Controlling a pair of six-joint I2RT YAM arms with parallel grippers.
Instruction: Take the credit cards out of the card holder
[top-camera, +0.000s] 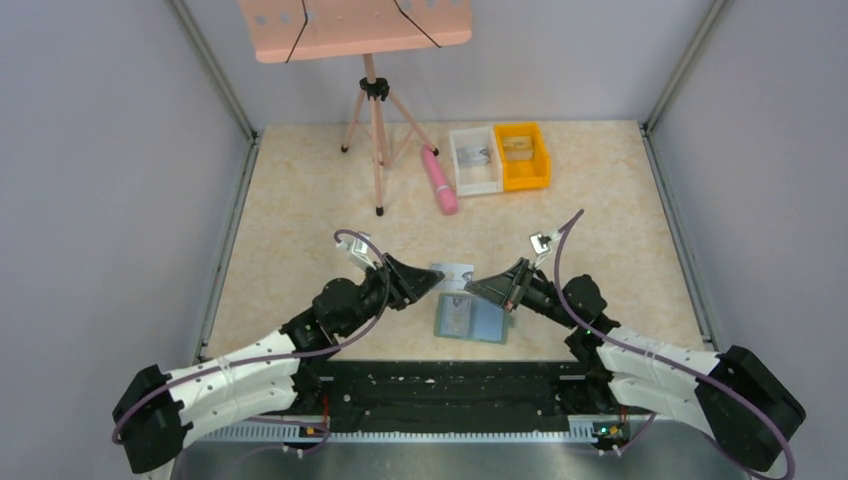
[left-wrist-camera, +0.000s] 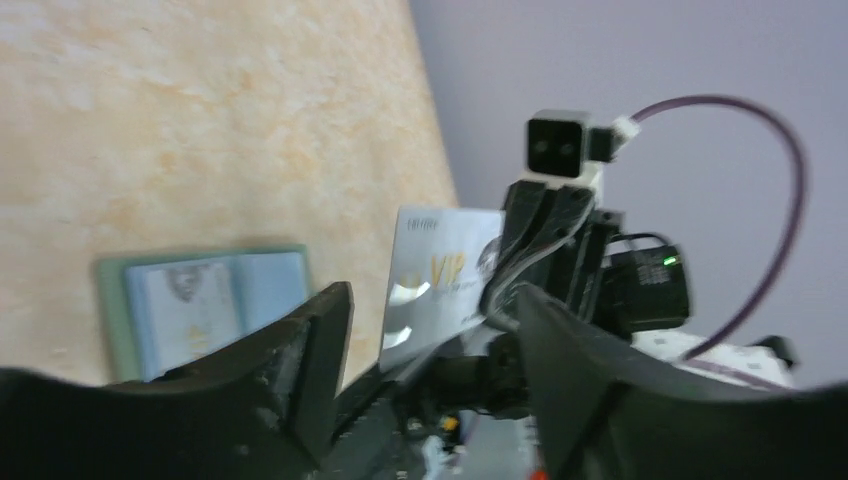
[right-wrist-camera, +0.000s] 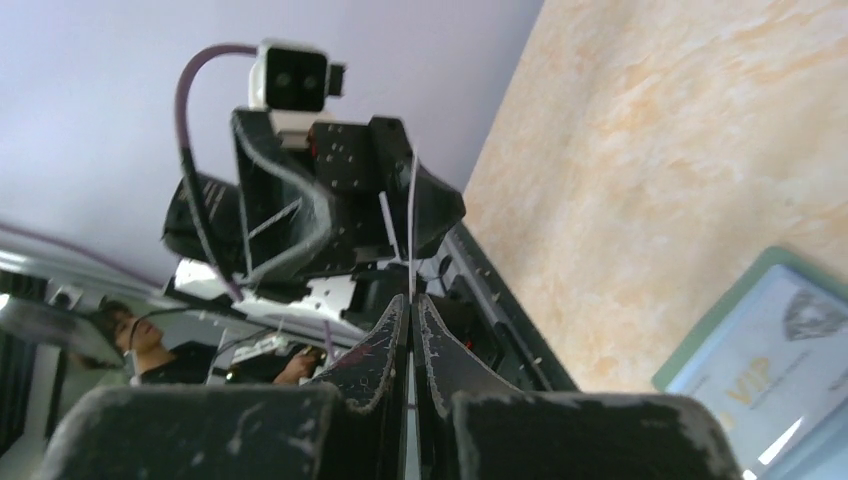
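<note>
A silvery-white VIP card is up in the air between my two grippers, above the far edge of the card holder. My right gripper is shut on the card, which appears edge-on in the right wrist view. In the left wrist view, the fingers of my left gripper stand apart, with the card showing in the gap beyond them. The green-edged card holder lies open on the table, blue inside. Another VIP card is in its left half.
At the back stand a white box with a card-like item inside and an orange box. A pink cylinder lies beside a pink tripod stand. Both table sides are clear.
</note>
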